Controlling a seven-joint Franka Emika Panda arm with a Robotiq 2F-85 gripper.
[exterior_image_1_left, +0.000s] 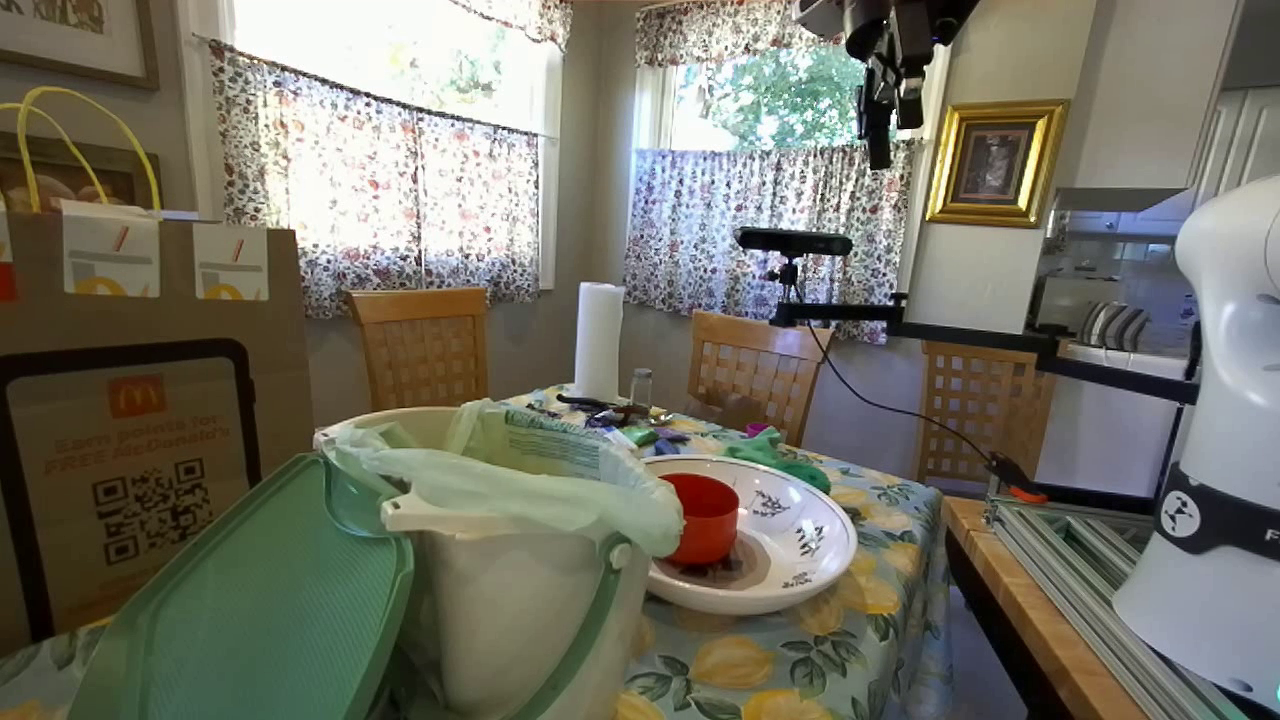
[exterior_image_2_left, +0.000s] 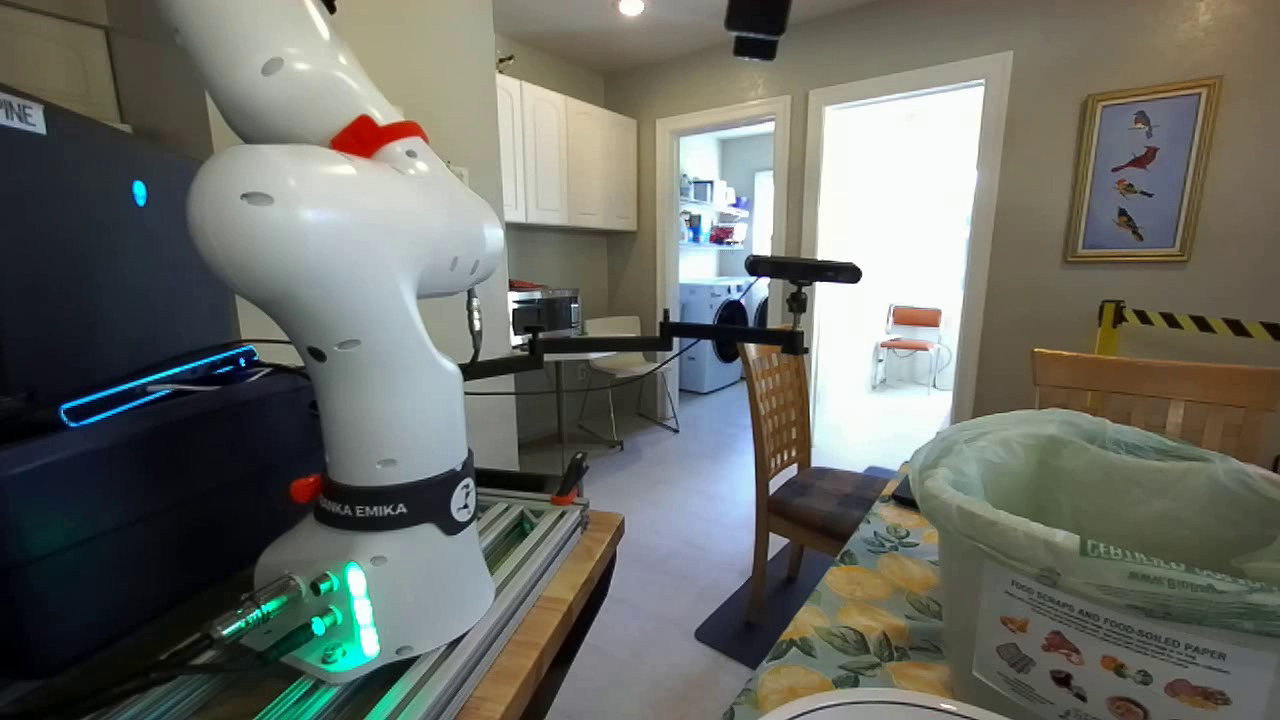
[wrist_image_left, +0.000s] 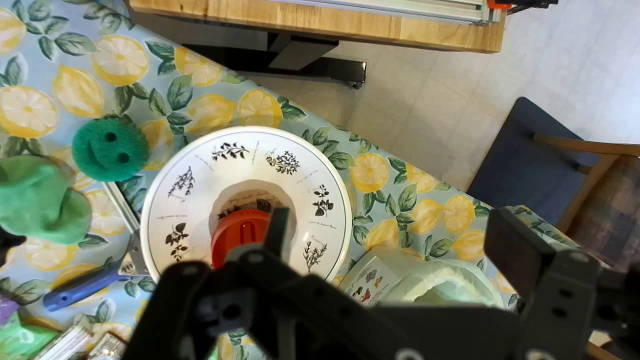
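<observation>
High above the table hangs my gripper (exterior_image_1_left: 894, 138), pointing down. In the wrist view its two fingers (wrist_image_left: 276, 231) stand wide apart, with nothing between them. Below is a white bowl (exterior_image_1_left: 792, 576) with dark plant drawings, and inside it rests a red cup (exterior_image_1_left: 705, 518). One finger hides part of the red cup (wrist_image_left: 237, 234) in the wrist view. Beside the bowl stands a white compost bin (exterior_image_2_left: 978, 600), lined with a pale green bag (exterior_image_1_left: 564, 492); my gripper is well clear of all of these.
A green lid (exterior_image_1_left: 258, 600) leans against the bin. A paper bag (exterior_image_1_left: 144, 324) stands at the left. Near the bowl lie a green smiling sponge (wrist_image_left: 110, 149), a green cloth (wrist_image_left: 42, 198) and a blue-handled tool (wrist_image_left: 84, 289). A camera (exterior_image_1_left: 792, 241) on a black arm stands near the table.
</observation>
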